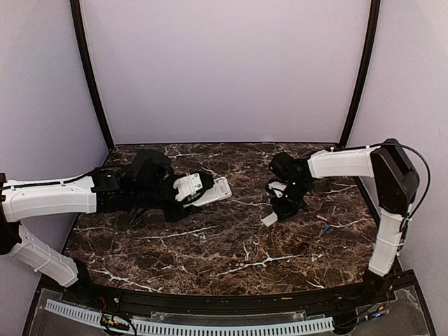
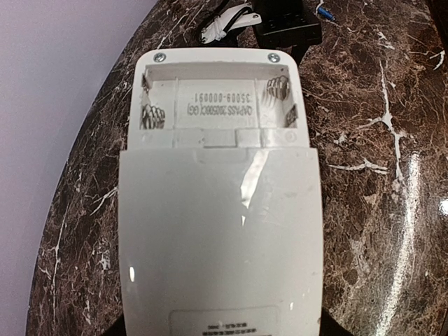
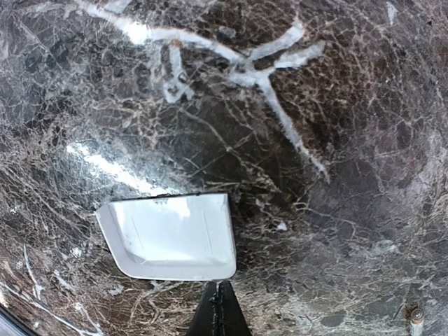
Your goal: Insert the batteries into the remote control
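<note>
The white remote control (image 2: 220, 231) is between the fingers of my left gripper (image 1: 197, 201), its back to the left wrist camera. Its battery compartment (image 2: 217, 105) is uncovered and empty, with springs showing. The loose white battery cover (image 3: 171, 238) lies on the table, hollow side up. My right gripper is shut with nothing between its fingers, the tips right at the cover's near edge; contact is hard to tell. A blue battery (image 1: 326, 229) and a pale battery (image 1: 321, 218) lie to the right of the right gripper.
The dark marbled table (image 1: 210, 252) is clear in front and in the middle. A plain wall (image 1: 224, 70) closes off the back. The right arm (image 1: 343, 164) reaches in over the table near the batteries.
</note>
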